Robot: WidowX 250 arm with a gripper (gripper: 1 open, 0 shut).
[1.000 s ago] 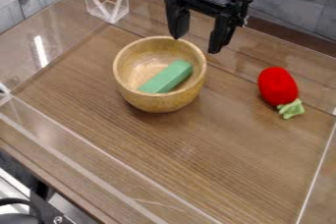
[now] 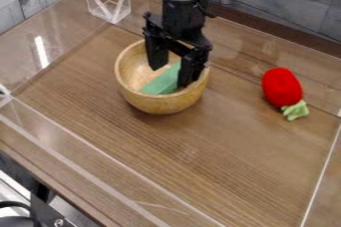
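A wooden bowl (image 2: 132, 72) sits on the table, holding a green block (image 2: 155, 85) that is partly hidden by the arm. My black gripper (image 2: 170, 58) is over the bowl with its fingers open, reaching down around the upper part of the green block; whether they touch it is unclear.
A red object with a green leafy end (image 2: 281, 88) lies to the right. The wooden table (image 2: 94, 161) is clear across the front and left. The table's back edges show at upper left and upper right.
The arm has moved left and down from above the bowl's back right, and my gripper is now inside the bowl area at the green block.
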